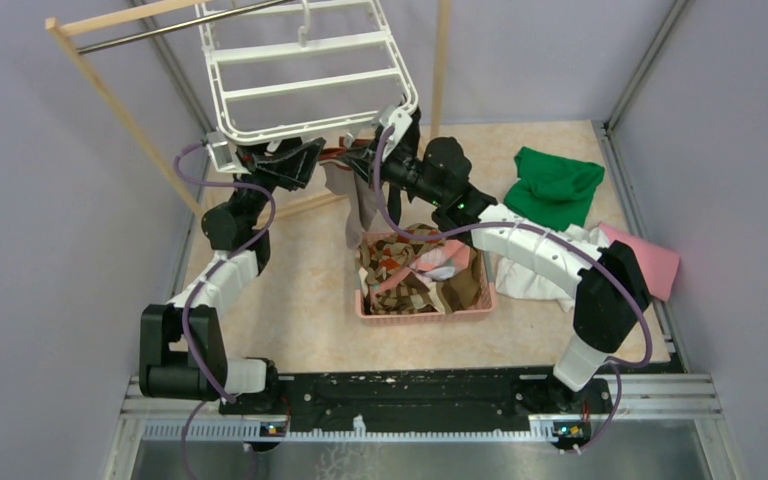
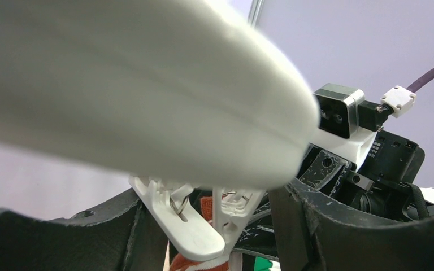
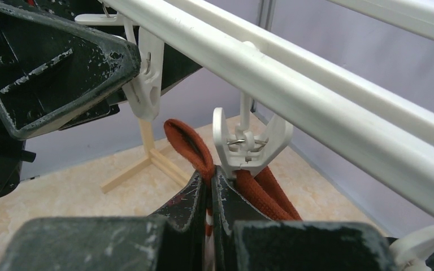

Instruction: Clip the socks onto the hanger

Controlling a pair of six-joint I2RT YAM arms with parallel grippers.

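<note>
The white hanger (image 1: 300, 85) hangs from the rack, its clips underneath. My left gripper (image 1: 295, 160) is at the front bar, its fingers either side of a white clip (image 2: 181, 214), part open. My right gripper is shut on the folded top of a red-brown sock (image 3: 186, 144), just below the bar. Beside it, another clip (image 3: 251, 147) has red-brown fabric (image 3: 268, 197) hanging under it. A grey length of sock (image 1: 355, 200) hangs below the grippers in the top view.
A pink basket (image 1: 425, 314) of socks sits below the hanger. Green cloth (image 1: 555, 185), white cloth (image 1: 535, 280) and a pink item (image 1: 650, 260) lie to the right. The wooden rack (image 1: 110, 100) stands at the back left.
</note>
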